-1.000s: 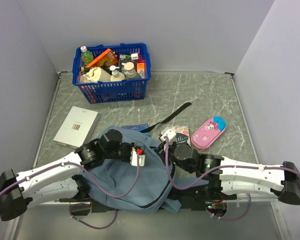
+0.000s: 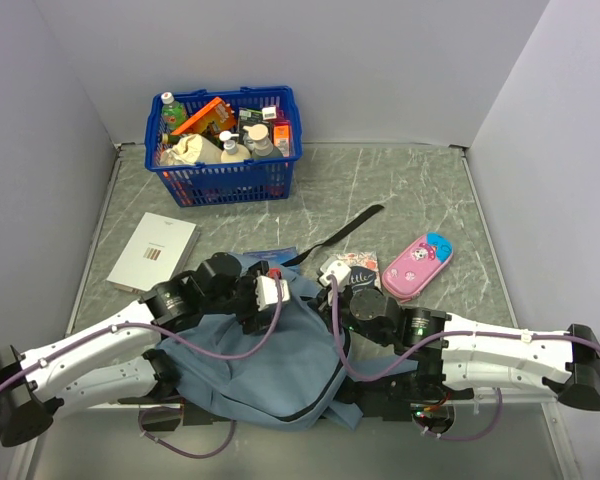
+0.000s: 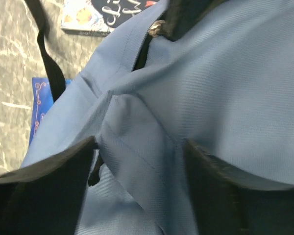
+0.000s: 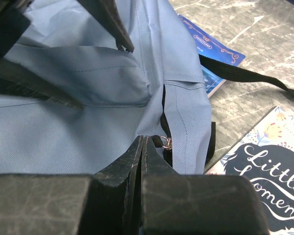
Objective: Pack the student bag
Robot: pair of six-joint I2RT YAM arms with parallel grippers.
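Note:
The blue-grey student bag (image 2: 260,365) lies flat and creased at the front middle, partly under both arms. Over it, my left gripper is part open, one finger on each side of a raised fabric fold (image 3: 132,129). The right wrist view shows the same left fingers (image 4: 44,85) spread above the cloth. My right gripper is shut, its tips right at a small metallic zipper pull (image 4: 166,143) by the bag's edge; whether the pull is pinched cannot be told. A black strap (image 2: 348,228) trails from the bag towards the back.
A "Little Women" book (image 4: 264,171) and a blue booklet (image 4: 210,51) lie beside the bag, the booklet partly covered. Farther out are a pink pencil case (image 2: 417,267), a white box (image 2: 153,252) and a full blue basket (image 2: 225,182). Bare floor lies at the back right.
My left gripper has turned and shifted slightly towards the back over the bag. The right arm and the surrounding objects have stayed in place.

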